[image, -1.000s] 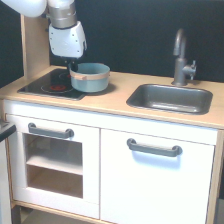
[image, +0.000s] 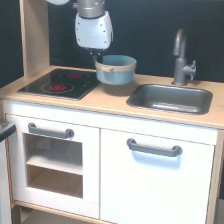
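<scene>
A blue-grey pot with a tan rim hangs or sits near the counter, just left of the sink. My gripper comes down from above onto the pot's left back edge and is shut on it. The fingertips are small and dark here, and their exact hold on the rim or handle is hard to make out. Whether the pot's base touches the wood cannot be told.
Left of the pot, the black stove top with red rings is clear. The sink and its faucet stand to the right. Below are an open-fronted cabinet and a white door with a dark handle.
My gripper and the pot have moved together to the right and slightly up in the view, from the stove's right edge towards the sink. The stove's right part is now uncovered.
</scene>
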